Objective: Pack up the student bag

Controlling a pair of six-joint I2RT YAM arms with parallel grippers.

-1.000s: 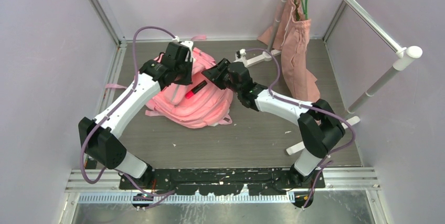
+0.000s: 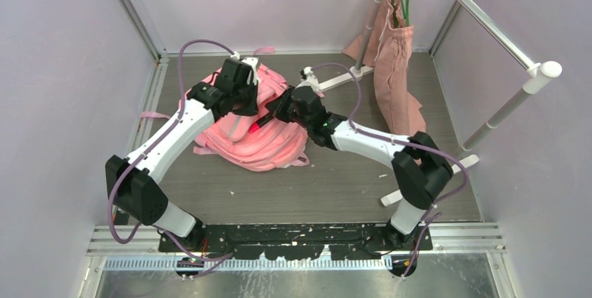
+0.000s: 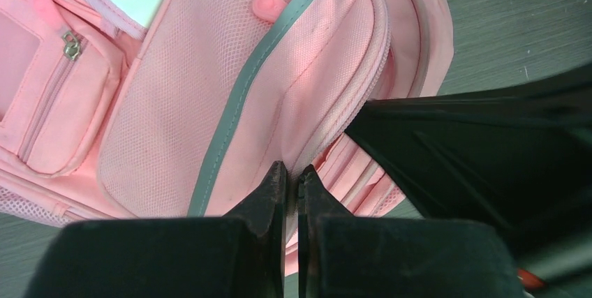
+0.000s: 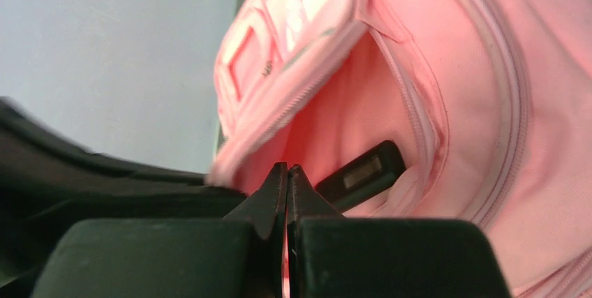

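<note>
The pink backpack (image 2: pixel 255 151) lies on the grey floor between both arms. My left gripper is shut on the piped edge of the bag's pocket flap, lifting it. Beneath, the pocket is open with a black pencil-like case (image 4: pixel 359 176) inside; in the top view this black item has a red end (image 2: pixel 255 127). My right gripper reaches into the pocket mouth, its fingertips shut at the black item; whether they hold it is hidden.
A pink garment (image 2: pixel 394 82) hangs on the white rack (image 2: pixel 502 26) at the right. Bare floor (image 2: pixel 314 193) lies in front of the backpack.
My right gripper has moved leftward into the backpack's pocket over the black item since a second ago. The left arm is nearly still.
</note>
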